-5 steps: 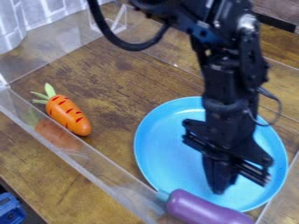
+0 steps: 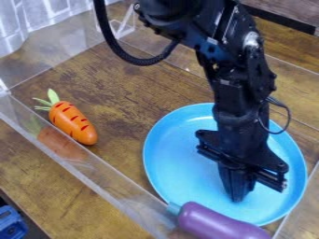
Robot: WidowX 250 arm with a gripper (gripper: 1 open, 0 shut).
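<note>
My black gripper [image 2: 243, 163] hangs over a blue plate [image 2: 171, 159], its fingers low inside it; whether anything is between them is hard to see. An orange toy carrot [image 2: 73, 121] with green leaves lies on the wooden table at the left. A purple toy eggplant [image 2: 222, 223] lies at the bottom, just in front of the plate.
Clear plastic edging [image 2: 93, 182] runs diagonally along the lower left, with a blue object [image 2: 9, 224] beyond it. Bare wooden table [image 2: 112, 84] lies left of and behind the plate.
My arm has moved slightly down and to the left in the view, with the gripper still over the plate. The carrot, plate and eggplant look unmoved.
</note>
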